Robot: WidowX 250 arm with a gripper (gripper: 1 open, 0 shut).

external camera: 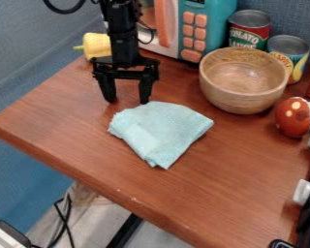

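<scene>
My black gripper (127,92) is lowered over the back left of the wooden table, its two fingers apart with nothing seen between them. A folded light blue cloth (159,131) lies in front of it, to the right. Behind the gripper a yellow object (94,45) is partly hidden by the arm.
A beige bowl (242,89) stands at the back right, near two cans (248,34), a red speckled object (294,117) and a turquoise toy microwave (201,29). A black appliance (308,218) lines the right edge. The front left of the table (67,126) is clear.
</scene>
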